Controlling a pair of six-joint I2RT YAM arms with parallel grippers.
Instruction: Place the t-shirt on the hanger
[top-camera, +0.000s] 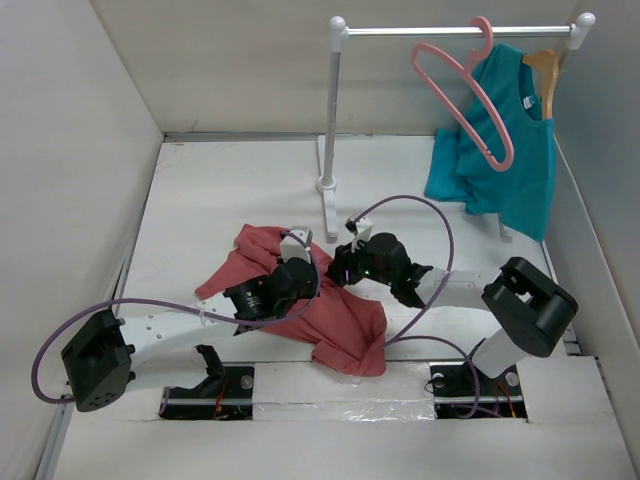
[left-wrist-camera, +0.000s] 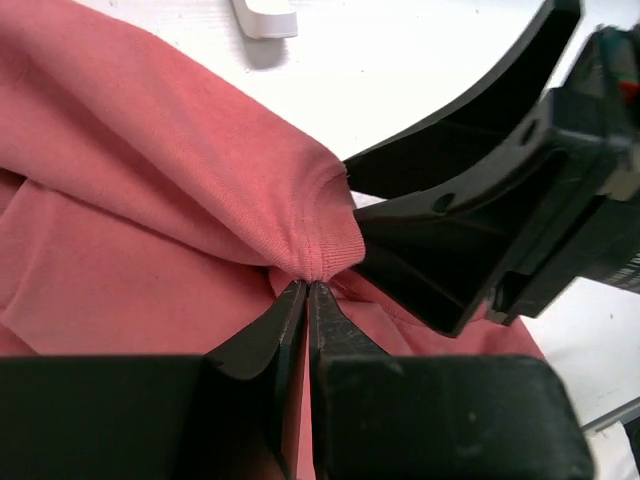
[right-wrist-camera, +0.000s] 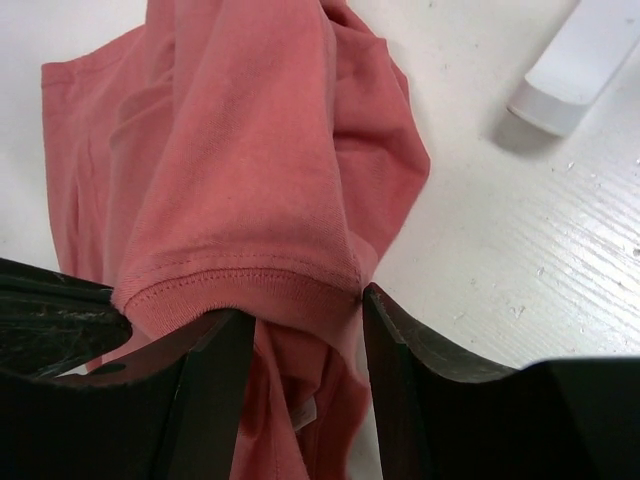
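A crumpled red t shirt (top-camera: 340, 335) lies on the white table, with a hem fold raised between the two grippers. My left gripper is shut, its tips meeting at the edge of that fold. My right gripper stands open at the same fold, its fingers around or against the hem, seen close up in the right wrist view. A pink hanger (top-camera: 480, 110) hangs from the rail above, at the back right.
The white rack (top-camera: 333, 120) has its foot (top-camera: 329, 205) just behind the shirt. A teal shirt (top-camera: 510, 180) on a wooden hanger hangs at the right. The table's back left is clear.
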